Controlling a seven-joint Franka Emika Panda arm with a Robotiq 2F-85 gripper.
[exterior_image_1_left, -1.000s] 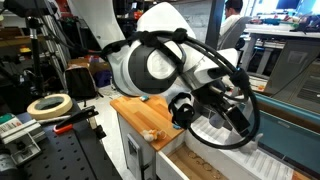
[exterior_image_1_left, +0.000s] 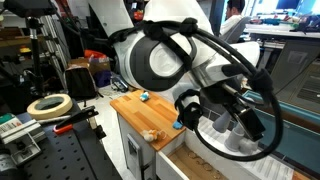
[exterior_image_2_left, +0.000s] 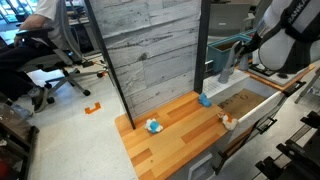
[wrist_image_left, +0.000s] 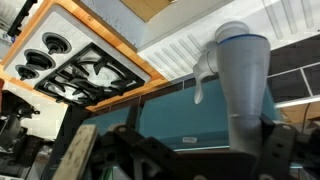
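Note:
In the wrist view my gripper is open, its dark fingers wide apart at the lower left and lower right. A grey toy tap with a blue ring (wrist_image_left: 243, 85) stands up close to the camera, over the right-hand side of the fingers. Just left of it is its smaller grey handle (wrist_image_left: 206, 66). Exterior view 1 has a grey toy tap and its handle (exterior_image_1_left: 222, 121) beneath the black hand, on the white ribbed surface. In exterior view 2 a grey toy tap (exterior_image_2_left: 227, 73) shows beside the arm, whose fingertips are hard to make out.
An open sink well (exterior_image_2_left: 240, 105) lies beside the wooden counter (exterior_image_2_left: 172, 135), which carries small toys (exterior_image_2_left: 153, 125) and a blue item (exterior_image_2_left: 204, 100). A toy stove (wrist_image_left: 75, 62) appears at the wrist view's upper left. The counter's middle is clear.
The hand has shifted a little rightward and its cable loop has swung to the right and downward. The counter items and sink well look unmoved.

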